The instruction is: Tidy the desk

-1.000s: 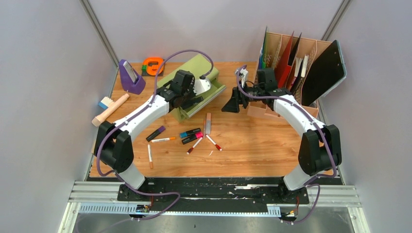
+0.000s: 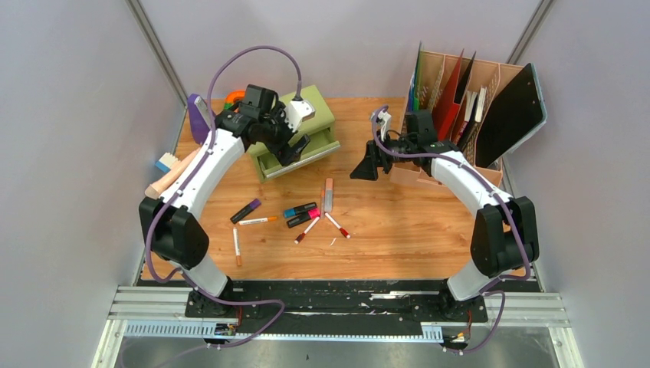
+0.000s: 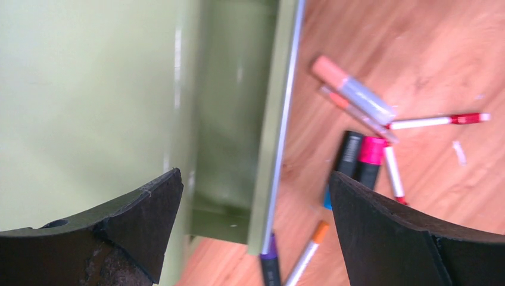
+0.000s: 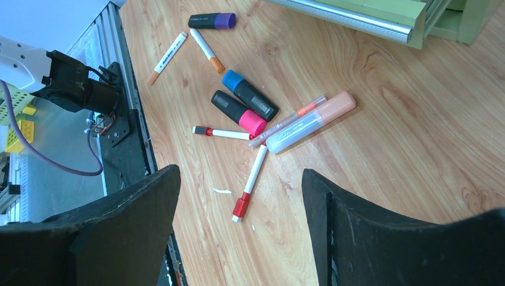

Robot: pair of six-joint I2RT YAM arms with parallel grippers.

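Note:
The green drawer box (image 2: 313, 107) sits at the back centre-left, its drawer (image 3: 232, 143) pulled out and empty where visible. My left gripper (image 2: 295, 151) hangs over it, open, with nothing between its fingers. My right gripper (image 2: 366, 169) stands open to the right of the box, above the table. Markers lie scattered front-centre: black-and-blue (image 4: 250, 95), black-and-pink (image 4: 235, 112), black-and-purple (image 2: 246, 211), a clear pink-capped one (image 4: 306, 125) and several slim pens (image 2: 338, 226).
A pink organizer (image 2: 490, 77) with folders stands back right. A purple holder (image 2: 197, 123), orange object (image 2: 234, 97) and wooden cylinder (image 2: 165, 180) are at left. The front-right table (image 2: 414, 238) is clear.
My left gripper has risen and moved back-left over the drawer box, which has shifted slightly left compared with one second ago. The right arm is practically still.

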